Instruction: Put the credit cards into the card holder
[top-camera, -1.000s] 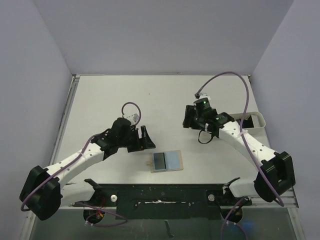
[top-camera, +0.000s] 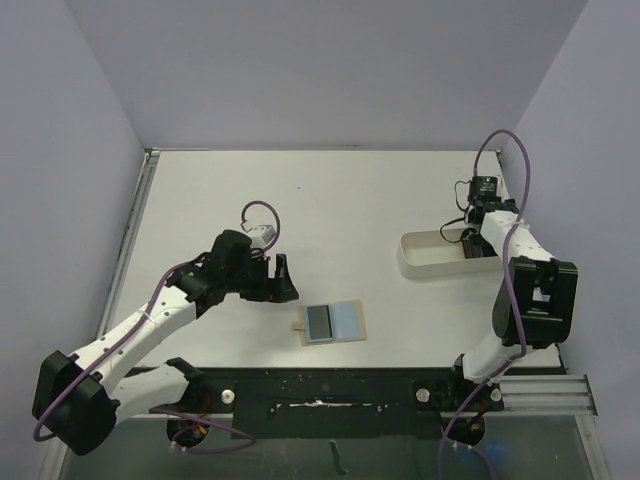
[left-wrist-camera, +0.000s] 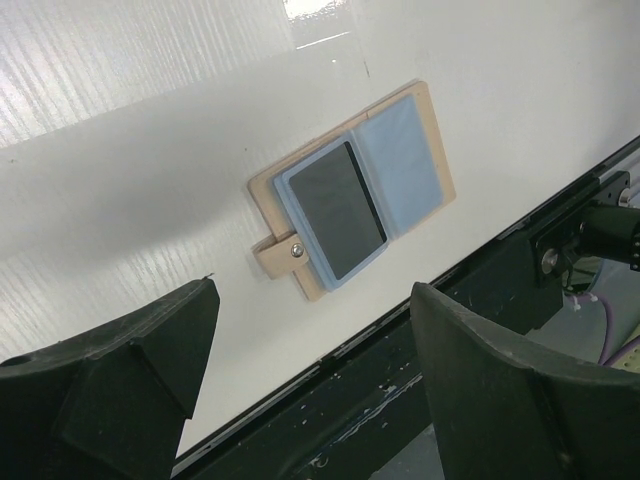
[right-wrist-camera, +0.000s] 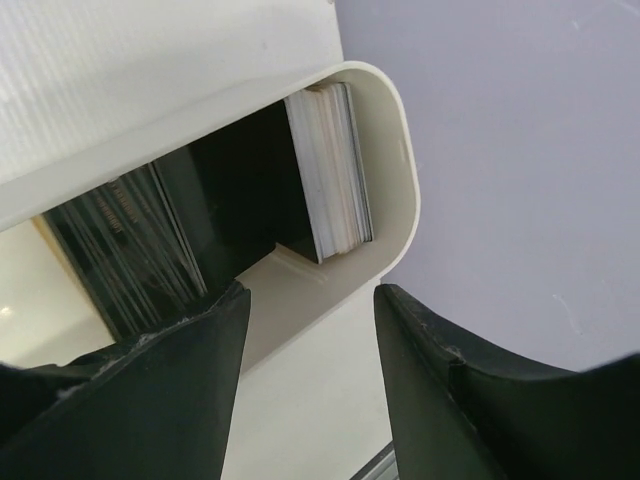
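Observation:
The card holder (top-camera: 348, 320) lies open on the table, tan outside with pale blue pockets and a snap tab; a grey panel fills its left half. In the left wrist view that holder (left-wrist-camera: 405, 165) lies beyond the fingers of my left gripper, which is open and empty. My right gripper is open above the white bin's right part, nothing between its fingers. Inside the bin, a row of pale cards (right-wrist-camera: 330, 165) stands on edge against the rounded end, and several dark cards or sleeves (right-wrist-camera: 130, 245) stand further left.
The white bin (top-camera: 435, 270) sits at the table's right side, close to the grey side wall (top-camera: 590, 200). A dark rail (top-camera: 330, 385) runs along the table's front edge. The table's middle and back are bare.
My right arm has swung right and back, from the middle of the table to over the bin's right end. The left gripper shifted slightly left. The holder has not moved.

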